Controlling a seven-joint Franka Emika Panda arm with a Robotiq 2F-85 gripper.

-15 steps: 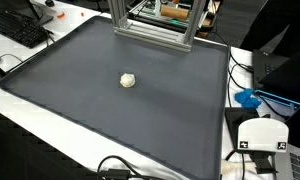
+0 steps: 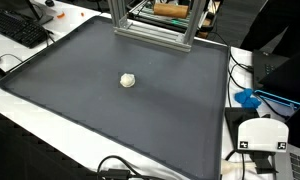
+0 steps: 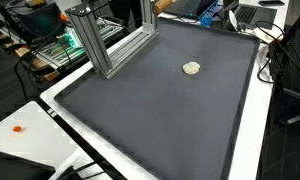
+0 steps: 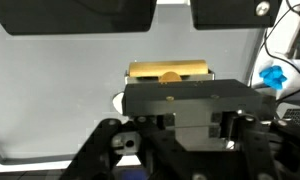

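Observation:
In the wrist view, my gripper is shut on a dark, wide block (image 4: 190,101). Past the block's far edge lies a tan wooden bar (image 4: 145,69), with an orange knob (image 4: 170,77) in front of it. That bar (image 2: 172,10) also shows at the top of exterior view 1, above a pale metal frame (image 2: 155,36). A round cream-coloured piece (image 2: 127,80) lies on the grey table, apart from the frame. The arm and gripper cannot be made out in either exterior view.
The grey tabletop (image 3: 140,100) is otherwise bare. Crumpled blue material (image 2: 248,98) and a white chair-like object (image 2: 262,135) stand beyond its right edge. A black keyboard (image 2: 22,30) is at the far left, and cables run around the sides.
At the top of exterior view 1, the wooden bar shows slightly larger and a little further left than a second ago. The cream piece and the table have not moved.

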